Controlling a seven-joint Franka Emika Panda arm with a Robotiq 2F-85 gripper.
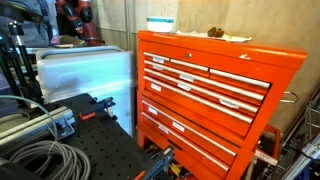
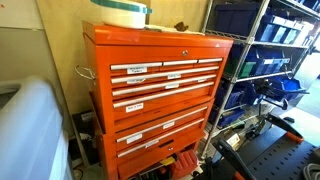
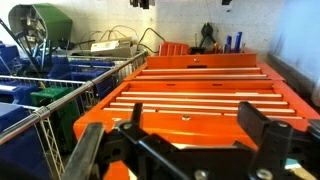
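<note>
A red tool chest with several drawers and pale handle strips stands beyond the black table in exterior view 1. The same chest is upright in exterior view 2, its drawer fronts bearing white labels. From the wrist, the chest faces me across the middle of the view. My gripper is open at the bottom of that view, its dark fingers wide apart with nothing between them. The chest appears beyond the fingers. I cannot clearly make out the gripper in either exterior view.
A white tub sits on the chest. Coiled cable lies on the black table. Shelves with blue bins stand right of the chest in exterior view 2. Loose items show at the chest's foot.
</note>
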